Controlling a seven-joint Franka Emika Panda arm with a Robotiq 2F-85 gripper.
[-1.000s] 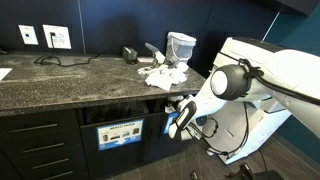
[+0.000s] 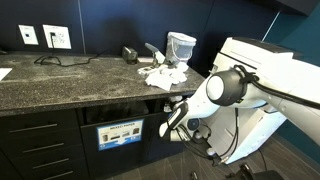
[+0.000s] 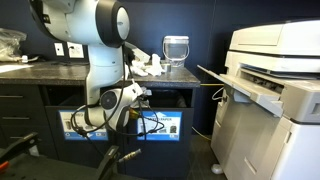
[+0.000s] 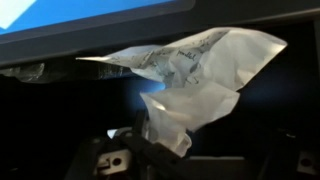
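My gripper is open, its dark fingers [image 4: 115, 161] showing at the bottom of the wrist view. Crumpled white paper [image 4: 225, 62] lies ahead of it, with a lower fold [image 4: 185, 110] reaching down near the left finger. Whether they touch is hard to tell in the dark. In exterior view 2 the arm [image 3: 104, 62] bends down at the open top of the under-counter bins, above the blue-and-white label marked for paper [image 3: 157, 126]. The fingertips are hidden in both exterior views.
The dark counter [image 2: 75, 82] stands directly behind the arm, holding a pile of white cloth or paper [image 2: 166, 76] and a clear bucket [image 2: 181, 46]. A large white printer [image 3: 265, 100] is to the right. Floor shows between bins and printer.
In exterior view 1 the arm's wrist end has shifted slightly left and lower along the bin front. Things on the counter have stayed put.
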